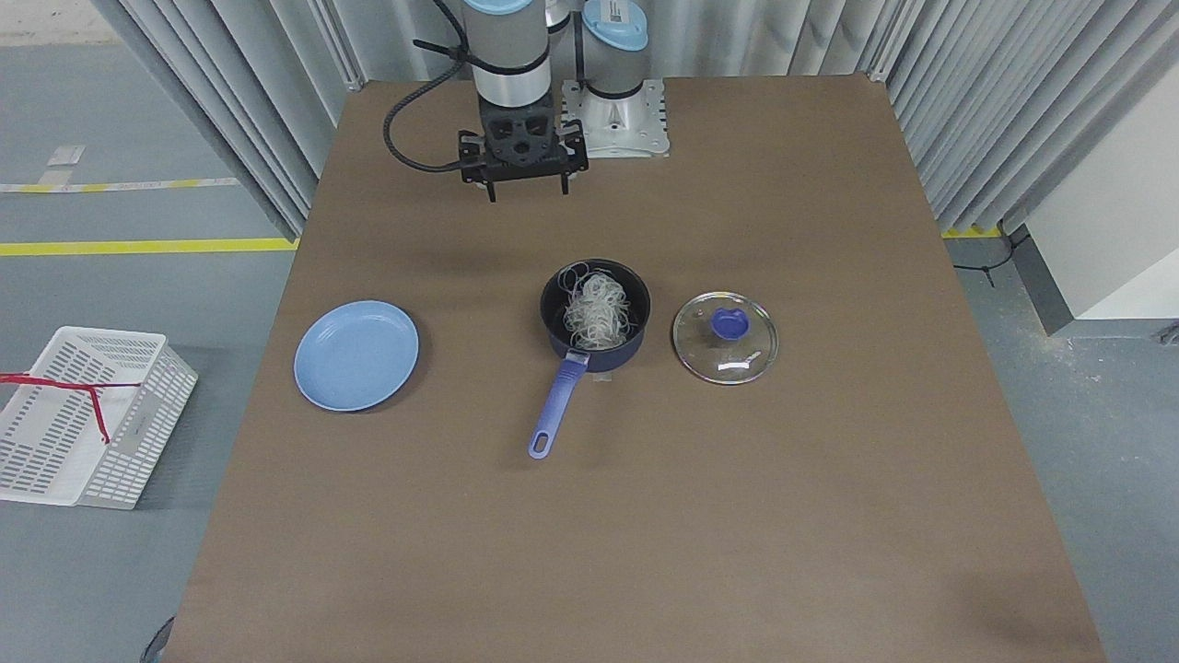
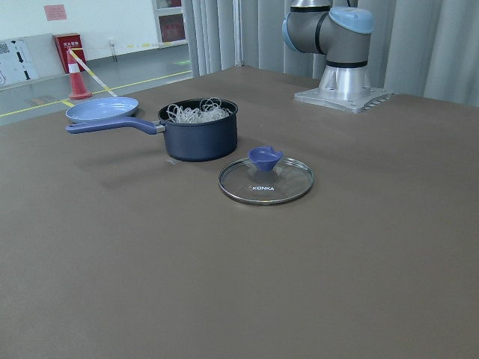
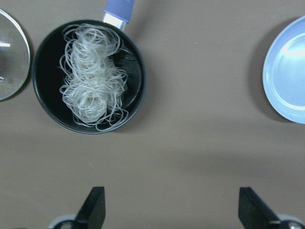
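Observation:
A dark blue pot (image 1: 563, 330) with a lilac handle (image 1: 554, 411) stands mid-table, a tangle of pale noodles (image 1: 600, 311) inside. Left of it in the front view lies a blue plate (image 1: 356, 355); right of it, a glass lid (image 1: 724, 354) with a blue knob rests flat. My gripper (image 1: 528, 190) is raised behind the pot, near the table's back. In the wrist view its two fingertips (image 3: 97, 200) are wide apart, nothing between them but bare table below.
The robot base (image 1: 624, 122) is at the table's back edge. The front half of the table (image 1: 652, 530) is clear. A white basket (image 1: 138, 442) is on the floor off the left side.

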